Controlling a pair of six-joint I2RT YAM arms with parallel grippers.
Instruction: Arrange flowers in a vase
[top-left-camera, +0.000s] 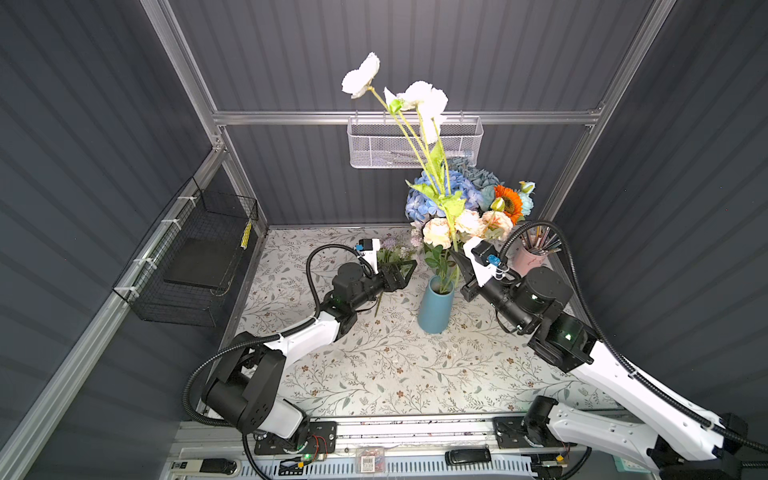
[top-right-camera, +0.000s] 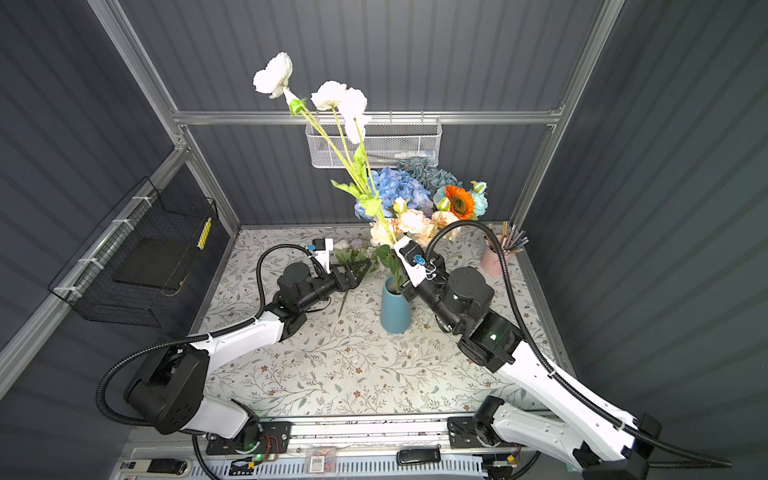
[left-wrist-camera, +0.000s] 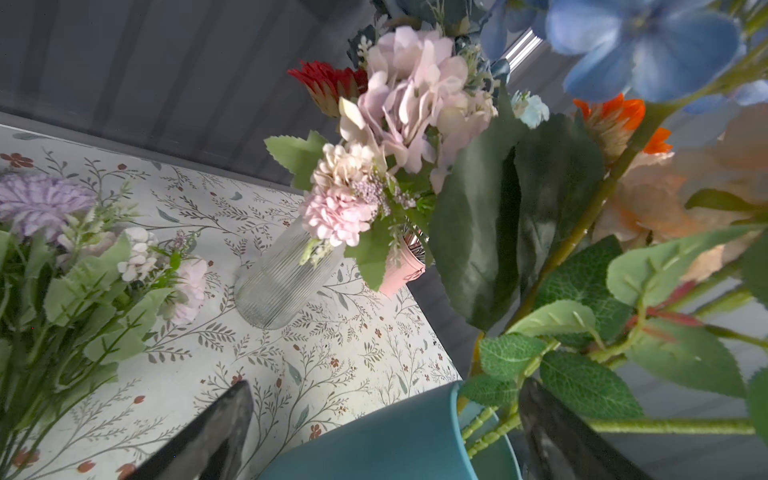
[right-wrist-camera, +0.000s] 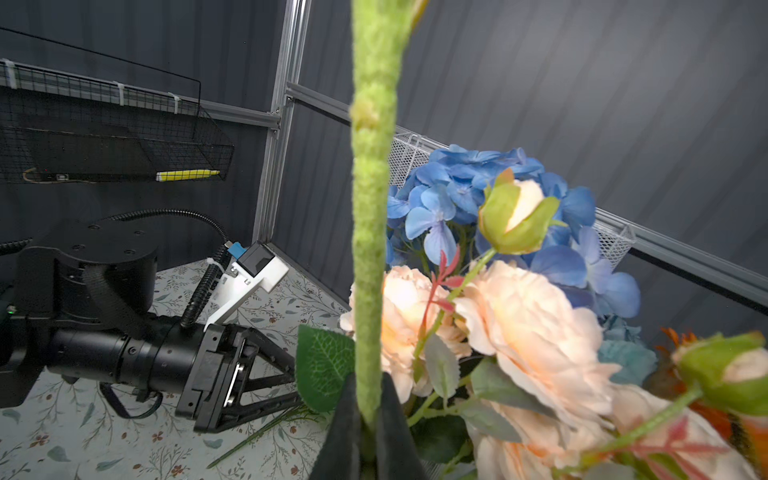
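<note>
White flowers (top-left-camera: 425, 102) on a long green stem (right-wrist-camera: 369, 216) rise above the teal vase (top-left-camera: 435, 310). My right gripper is shut on that stem, just over the vase mouth. Peach roses (right-wrist-camera: 528, 336) and blue hydrangeas (top-right-camera: 400, 188) fill the space right behind it. To the left of the vase, my left gripper (top-left-camera: 406, 273) stands open with nothing between its fingers; the vase rim (left-wrist-camera: 416, 404) and leafy stems appear just beyond them in the left wrist view. Whether the white flowers' stem end is inside the vase is hard to tell.
A small bunch with a purple bloom (left-wrist-camera: 44, 204) lies on the table by my left gripper. Behind stand a clear ribbed vase (left-wrist-camera: 280, 280) with pink flowers and a pink pen cup (top-left-camera: 528, 260). The front of the table is clear.
</note>
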